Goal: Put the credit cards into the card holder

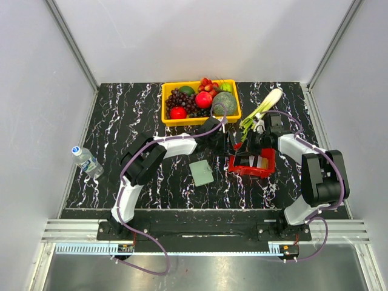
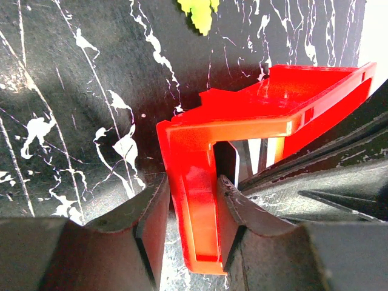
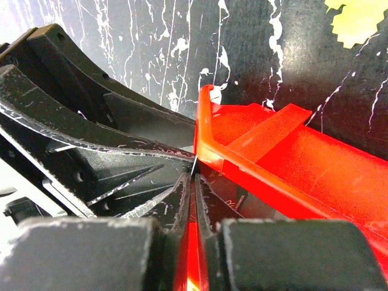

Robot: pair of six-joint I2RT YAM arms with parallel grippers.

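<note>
The red card holder (image 1: 268, 161) stands on the dark marbled table, with a white card (image 2: 254, 154) and a tan card (image 2: 275, 150) inside it. My left gripper has its fingers on either side of the holder's narrow end. Whether they press on it cannot be made out. From the other side my right gripper reaches over the holder, its fingers shut. A thin pale card edge (image 3: 194, 165) shows at their tips, seen edge-on beside the red rim. The two grippers hide much of the holder from above.
A yellow crate (image 1: 182, 122) of fruit stands at the back, with a leafy vegetable (image 1: 262, 111) behind the holder. A pale green flat item (image 1: 201, 173) lies to the holder's left. A water bottle (image 1: 88, 162) is at the far left. The left side of the table is mostly free.
</note>
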